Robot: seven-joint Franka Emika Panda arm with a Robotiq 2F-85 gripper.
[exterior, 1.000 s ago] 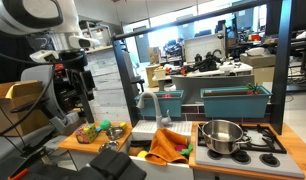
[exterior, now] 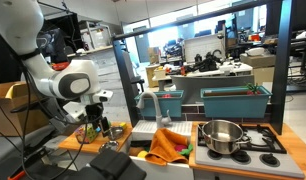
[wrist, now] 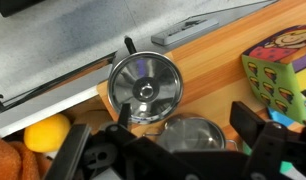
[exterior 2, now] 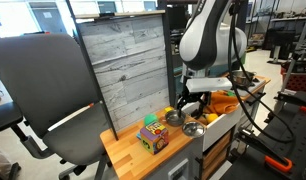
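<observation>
A round metal lid with a centre knob (wrist: 145, 88) lies near the counter's edge in the wrist view; it appears as a shiny disc (exterior 2: 193, 129) in exterior view 2. Beside it is a small metal pot (wrist: 196, 132), partly covered by my gripper. The fingers stand open above the two, fingers apart, with nothing held between them. Exterior view 1 shows the gripper (exterior: 99, 120) low over the wooden counter at the left.
A colourful box (wrist: 279, 78) stands on the counter near the pot. A yellow round item (wrist: 48, 133) and an orange cloth (exterior: 168, 147) lie in the sink area. A larger pot (exterior: 223, 135) sits on the stove, and the faucet (exterior: 153, 103) rises behind the sink.
The arm has come down and a little to the right, from high above the counter to low over the metal items. Objects on the counter look unmoved.
</observation>
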